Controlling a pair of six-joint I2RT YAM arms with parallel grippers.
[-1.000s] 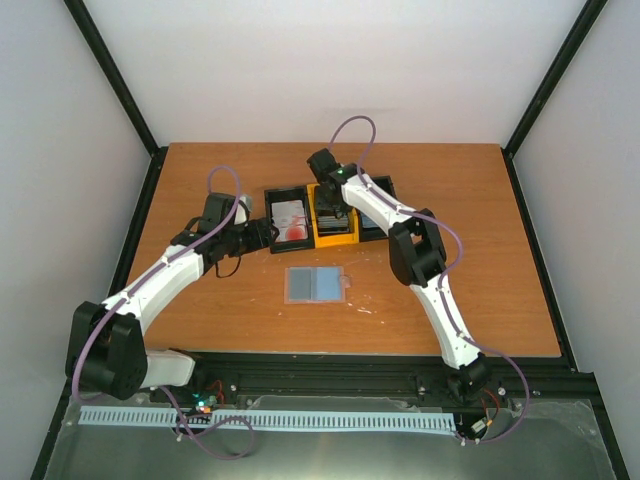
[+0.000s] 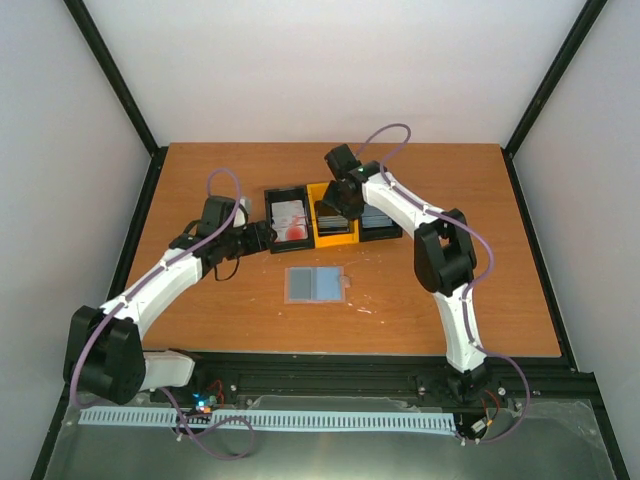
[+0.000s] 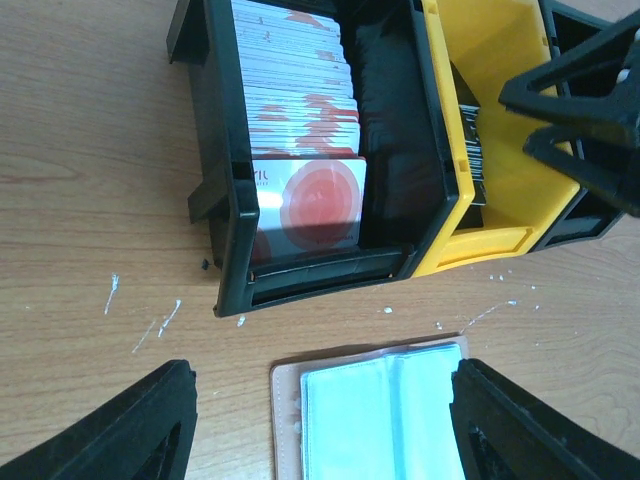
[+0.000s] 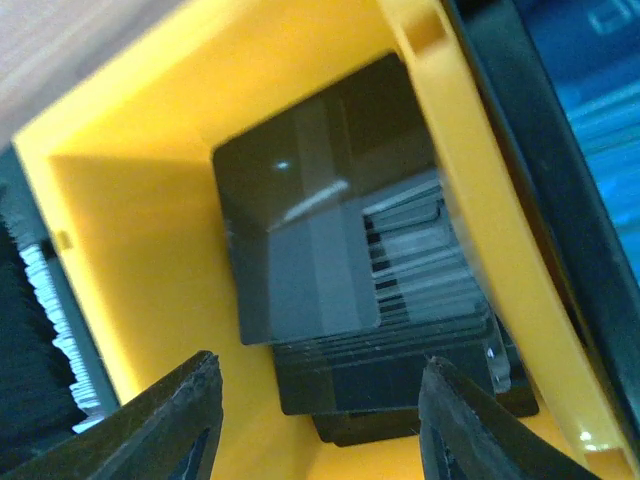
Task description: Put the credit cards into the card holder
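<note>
Flat on the table lies the card holder [image 2: 315, 285], a clear-edged piece with a grey-blue half and a lighter blue half. White-and-red cards [image 3: 300, 120] fill the left black box. Inside the yellow box, a dark card [image 4: 290, 220] leans over a stack of other dark cards [image 4: 390, 365]. Blue cards [image 2: 376, 217] are in the right black box. My left gripper is open above the table by the left box, its fingers apart and empty. Over the yellow box my right gripper stands open, with no card between its fingers.
The left black box [image 2: 268, 220], yellow box [image 2: 338, 240] and right black box [image 2: 382, 235] stand side by side, their walls close to my right fingers. Bare table [image 2: 230, 310] surrounds the holder. White scuffs mark the wood.
The left arm and the card holder look unmoved.
</note>
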